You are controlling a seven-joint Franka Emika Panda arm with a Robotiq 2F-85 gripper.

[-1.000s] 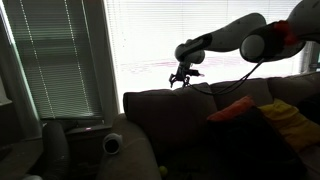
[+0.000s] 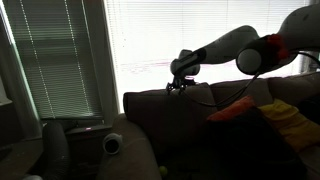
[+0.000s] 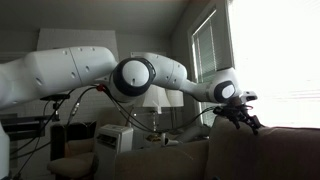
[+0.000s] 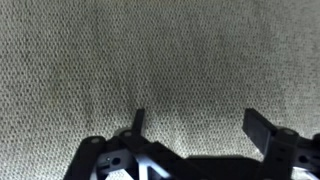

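My gripper (image 2: 175,86) hangs at the top edge of the sofa's back cushion (image 2: 165,115), in front of the bright window blind. Between the two dark fingertips in the wrist view there is a wide gap, so the gripper stands open and holds nothing. Woven grey-beige fabric (image 4: 190,60) fills the view beyond the fingers. From the other side, the gripper (image 3: 241,116) appears right over the sofa back (image 3: 270,145). Whether the fingers touch the cloth I cannot tell.
An orange pillow (image 2: 232,109) and a yellow pillow (image 2: 290,125) lie on the sofa, right of the gripper. A small round white device (image 2: 113,144) is by the left armrest. Behind the arm stands a lamp (image 3: 158,97). Cables hang beneath the arm.
Pillows and sofa look unmoved.
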